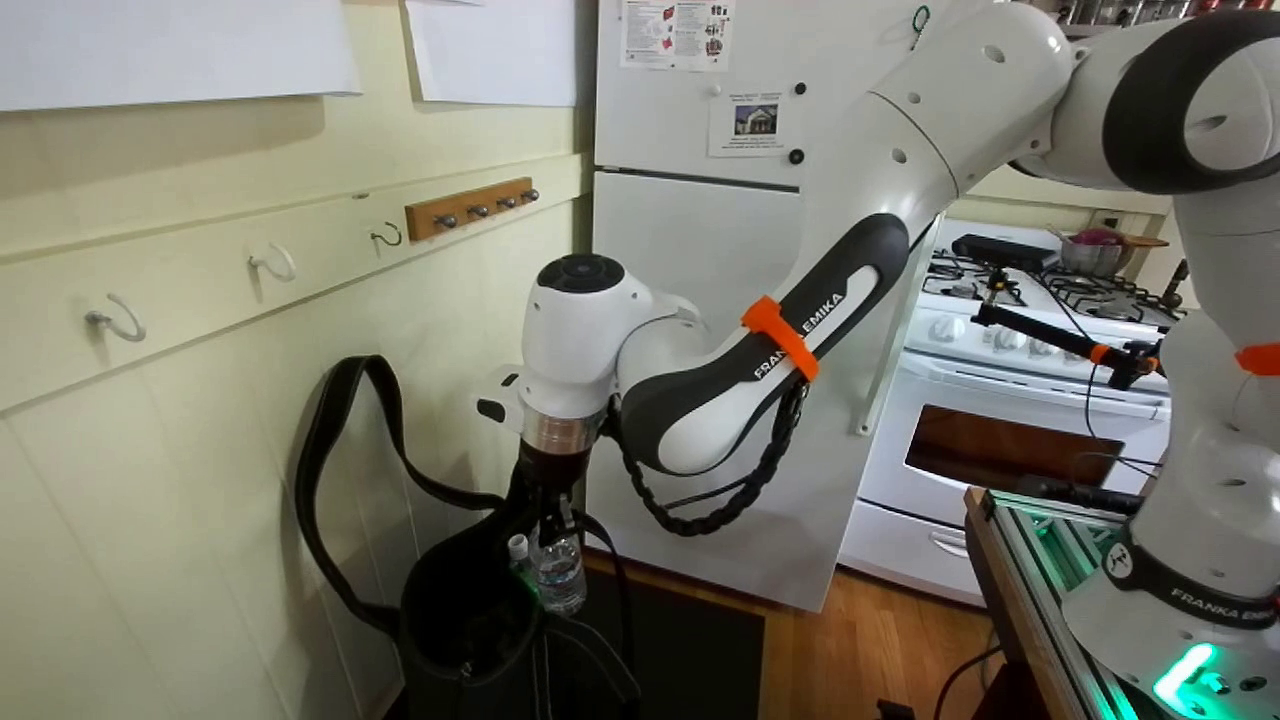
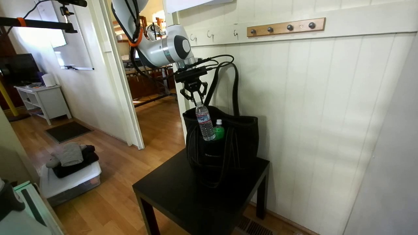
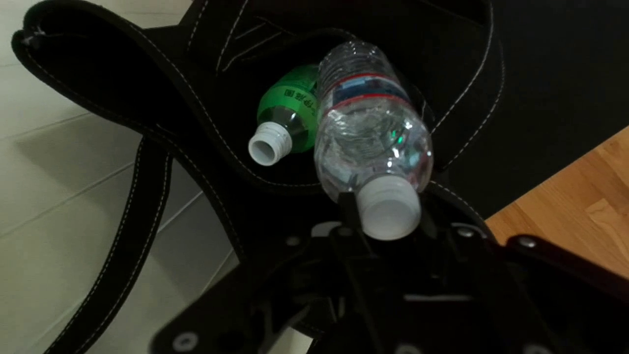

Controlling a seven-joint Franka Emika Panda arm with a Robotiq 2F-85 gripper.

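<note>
In the second exterior view, my gripper (image 2: 198, 102) points down at the black tote bag (image 2: 241, 145) and is shut on the neck of a clear water bottle (image 2: 204, 122). The bottle (image 3: 374, 138) tilts a little and hangs in front of the bag's near side, its white cap between my fingers in the wrist view. Beside it a green-labelled bottle (image 3: 293, 106) with a white top sits in an outer pocket of the bag. Whether the clear bottle's base touches the pocket cannot be made out.
The bag stands on a black table (image 2: 172, 186) against the panelled wall, its strap (image 1: 318, 468) looping upward. Hooks and a wooden peg rack (image 1: 471, 209) line the wall above. A white fridge (image 1: 708, 360) stands behind the arm.
</note>
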